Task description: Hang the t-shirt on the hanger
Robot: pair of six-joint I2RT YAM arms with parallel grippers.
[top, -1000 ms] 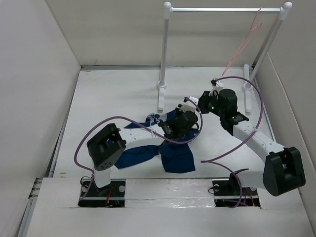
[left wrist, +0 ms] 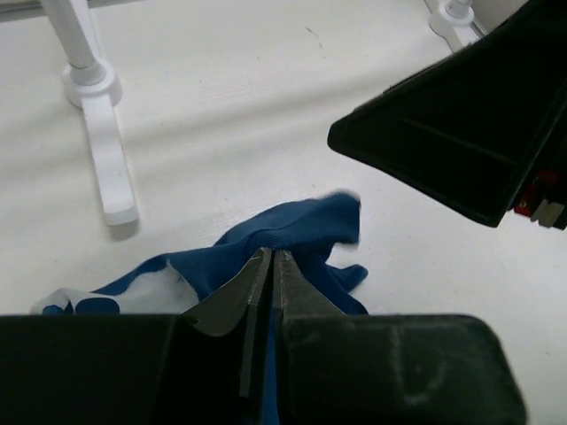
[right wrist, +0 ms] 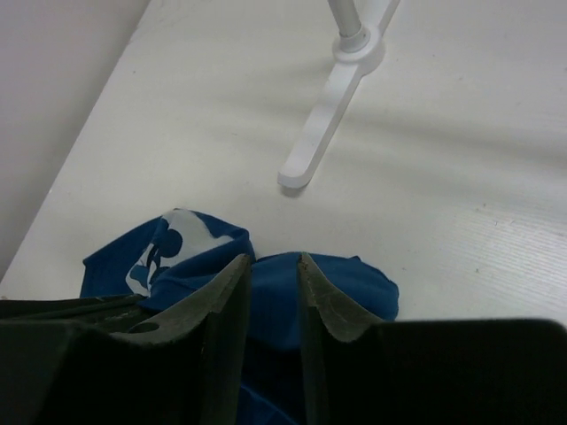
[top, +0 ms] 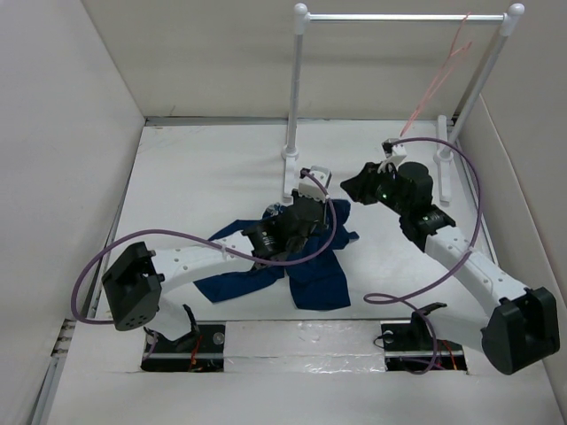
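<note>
The dark blue t shirt (top: 316, 282) with a white printed patch lies crumpled on the white floor under my arms. My left gripper is shut at the shirt's gathered upper part; whether cloth is between its fingers I cannot tell. My right gripper (top: 353, 186) is just right of and above the shirt; its fingertips look close together in the right wrist view, over the cloth, and its opening is unclear. A pink hanger (top: 434, 84) hangs from the rail at upper right.
The white rack's rail (top: 399, 18) spans two posts with feet (top: 290, 177) on the floor. Free floor lies left of the shirt and right of it. Purple cables loop over both arms; walls stand on either side.
My left arm has moved left, its wrist away from the right gripper. My right arm has shifted slightly down and right, its gripper moving a little left.
</note>
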